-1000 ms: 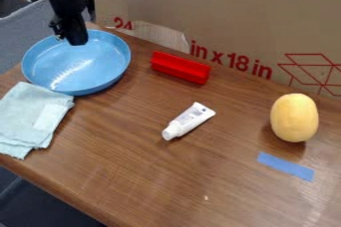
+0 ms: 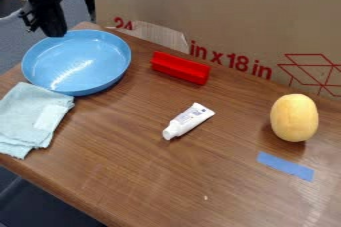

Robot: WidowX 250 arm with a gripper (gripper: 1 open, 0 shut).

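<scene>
My black gripper is high at the top left, just above the far rim of the blue plate; whether it is open or shut cannot be made out. Below the plate lies a folded pale cloth. A red block sits right of the plate, a white tube lies near the middle, and a yellow oval object rests at the right.
A large cardboard box walls off the back of the wooden table. A blue tape strip is below the yellow object. The table's front middle is clear.
The gripper has moved up and to the left, away from over the plate. The objects on the table look unchanged.
</scene>
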